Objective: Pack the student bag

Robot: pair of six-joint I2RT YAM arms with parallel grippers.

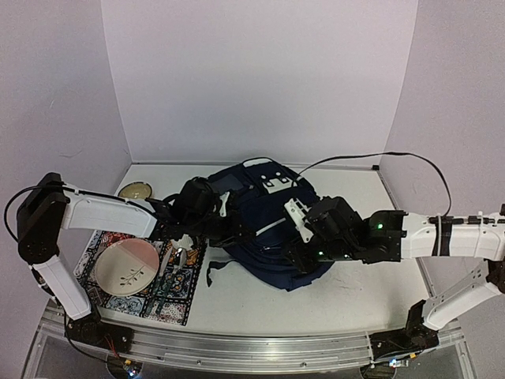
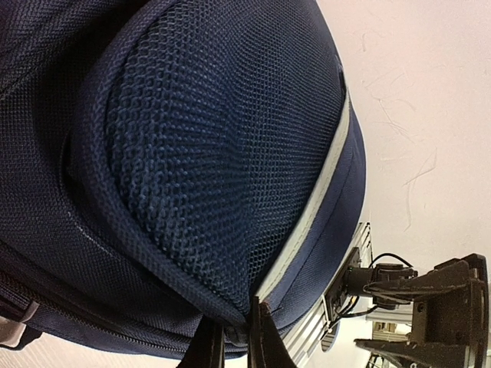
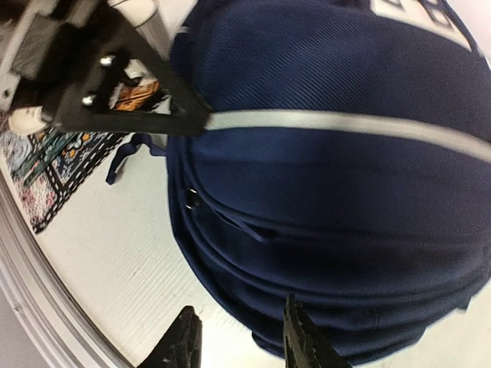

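The dark blue backpack lies on the white table in the top view, its white stripe running across the front. In the left wrist view my left gripper has its fingers close together on the bag's blue edge, pinching the fabric. Over the bag's right front part is my right gripper. The right wrist view shows its fingers spread wide, with no fabric held between them, near the bag's lower edge. The inside of the bag cannot be made out.
On the left, a patterned mat carries a pink and cream plate and some cutlery. A bowl stands behind it. A loose strap lies left of the bag. Bare table shows at right and front.
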